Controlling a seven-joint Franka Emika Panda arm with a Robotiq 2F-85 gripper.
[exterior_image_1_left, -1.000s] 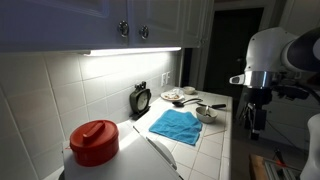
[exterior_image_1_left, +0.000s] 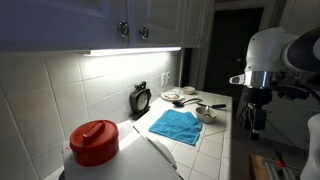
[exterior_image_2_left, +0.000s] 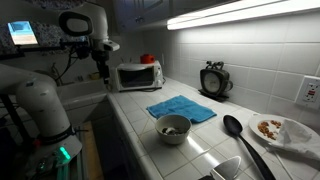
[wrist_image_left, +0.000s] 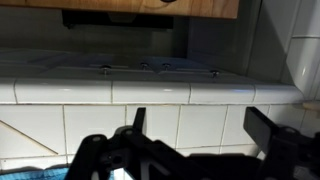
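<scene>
In the wrist view my gripper stands open, its two dark fingers wide apart with only counter tiles behind the gap. Exterior view 1 has the arm at the right, the gripper (exterior_image_1_left: 256, 122) pointing down in front of the counter's edge, touching nothing. A blue towel (exterior_image_2_left: 180, 108) lies on the white tiled counter. Beside it sits a grey bowl (exterior_image_2_left: 173, 129) with something small inside. The red lidded pot (exterior_image_1_left: 94, 143) rests on the white toaster oven (exterior_image_2_left: 139, 77).
Against the wall stands a black appliance (exterior_image_2_left: 214, 79). A black ladle (exterior_image_2_left: 247, 143), a plate of food (exterior_image_2_left: 268, 127) and a white cloth or bag (exterior_image_2_left: 297, 137) occupy the counter's far end. Cabinets (exterior_image_1_left: 90, 22) overhang the counter. Some bare tile lies around the bowl.
</scene>
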